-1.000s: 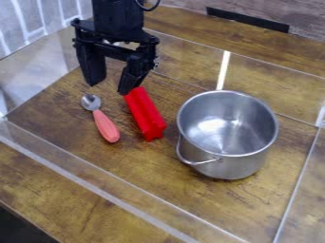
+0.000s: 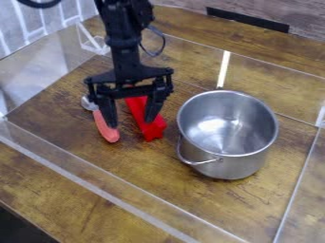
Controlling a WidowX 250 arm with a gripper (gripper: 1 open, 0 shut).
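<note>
My black gripper [image 2: 128, 102] stands open in the middle of the camera view, low over a red block [image 2: 150, 128] and a pink-handled utensil [image 2: 106, 131]. The red block lies on the wooden table beneath the gripper, partly hidden by it. The utensil lies at the left, its metal head [image 2: 89, 102] showing beside the gripper. Whether the fingers touch either thing is unclear.
A large steel pot [image 2: 229, 147] with a wire handle stands at the right. The wooden table [image 2: 89, 195] is bare at the front and at the back right. Clear edging runs along the left.
The gripper has turned and moved forward and down, toward the space between the red block and the utensil. The block, utensil and pot appear in the same places.
</note>
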